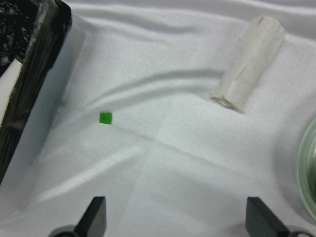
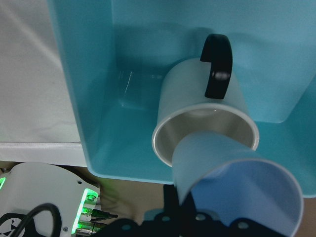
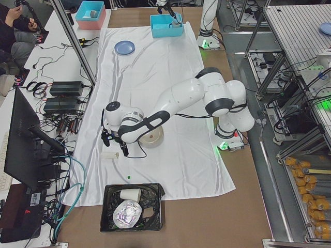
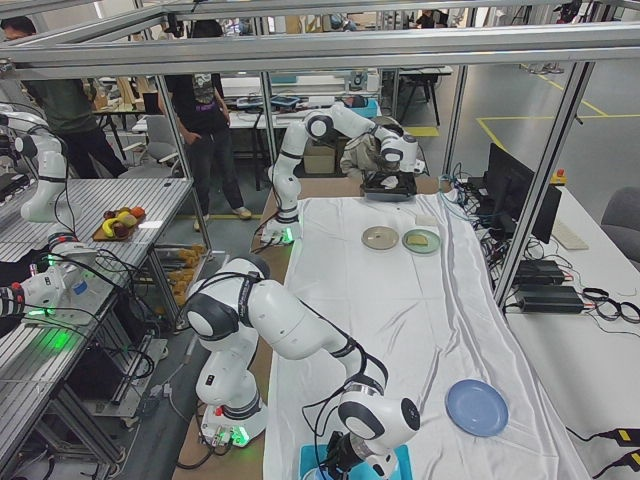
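Note:
In the left wrist view my left gripper is open over the white cloth, nothing between its fingers, near a white paper roll (image 1: pixel 247 61), a small green square (image 1: pixel 105 118) and the rim of a green plate (image 1: pixel 305 173). A black lined bin (image 3: pixel 108 206) holds a white cylinder (image 3: pixel 130 195) and a foil-covered round item (image 3: pixel 126 214). In the right wrist view my right gripper is shut on a light blue cup (image 2: pixel 212 153), above a white mug (image 2: pixel 182 89) with a black handle lying in a blue box (image 2: pixel 89 113).
A beige plate (image 4: pixel 380 237) lies beside the green plate with a yellow item. A blue plate (image 4: pixel 476 407) is on the cloth near the blue box. The middle of the cloth is clear.

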